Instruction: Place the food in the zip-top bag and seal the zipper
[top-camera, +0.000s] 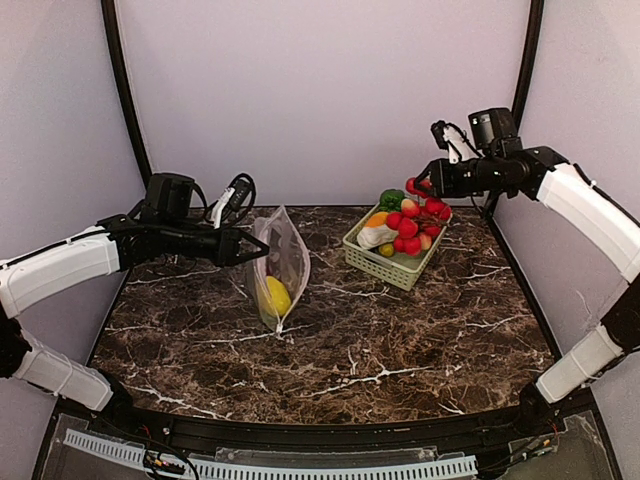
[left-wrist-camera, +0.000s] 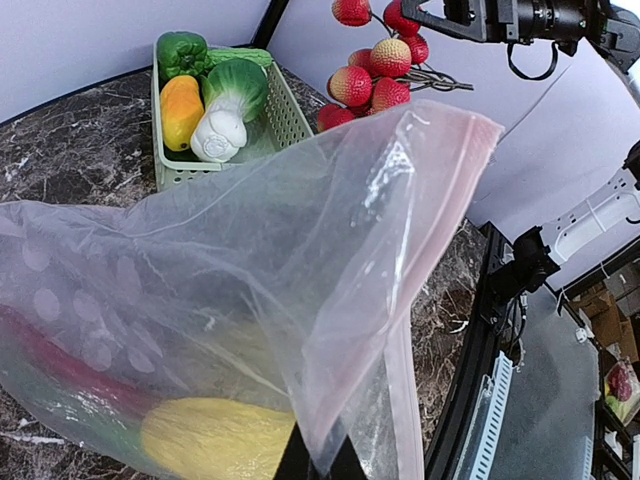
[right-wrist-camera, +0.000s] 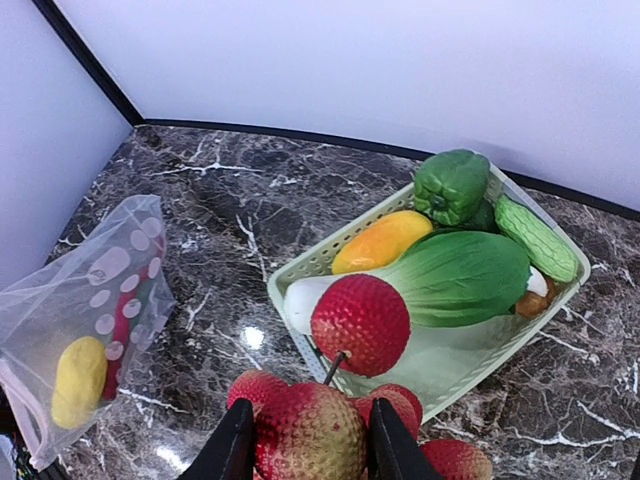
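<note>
The clear zip bag (top-camera: 290, 250) stands with its mouth spread, and my left gripper (top-camera: 262, 250) is shut on its edge. Inside the bag a yellow food item (top-camera: 273, 296) shows, with something long and red (right-wrist-camera: 127, 310) beside it. My right gripper (top-camera: 425, 183) is shut on a bunch of red lychee-like fruit (top-camera: 408, 228), held up above the basket. In the right wrist view one red fruit (right-wrist-camera: 312, 435) sits between the fingers, and others dangle around it. From the left wrist view the bunch (left-wrist-camera: 372, 75) hangs clear of the basket, on thin brown stems.
A pale green basket (top-camera: 380, 268) holds a green pepper (right-wrist-camera: 452, 186), a bok choy (right-wrist-camera: 455, 275), an orange-yellow item (right-wrist-camera: 382, 241) and a cucumber (right-wrist-camera: 535, 238). Bare dark marble table (top-camera: 400, 340) lies in front of bag and basket.
</note>
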